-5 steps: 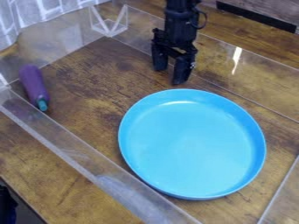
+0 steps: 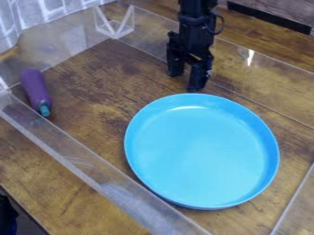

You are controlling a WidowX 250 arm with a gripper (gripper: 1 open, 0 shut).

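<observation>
My gripper (image 2: 188, 72) hangs from the top centre on a black arm, its fingers low over the wooden floor, just behind a large blue round tray (image 2: 200, 150). It appears open; I see nothing held, though the dark fingers are small and hard to make out. A purple object with a teal tip (image 2: 36, 90) lies on the far left.
Clear plastic walls (image 2: 86, 170) border the wooden surface. The wood between the purple object and the blue tray is clear, as is the area right of my gripper.
My gripper has shifted slightly, its fingers a little differently angled. The tray and the purple object have not moved.
</observation>
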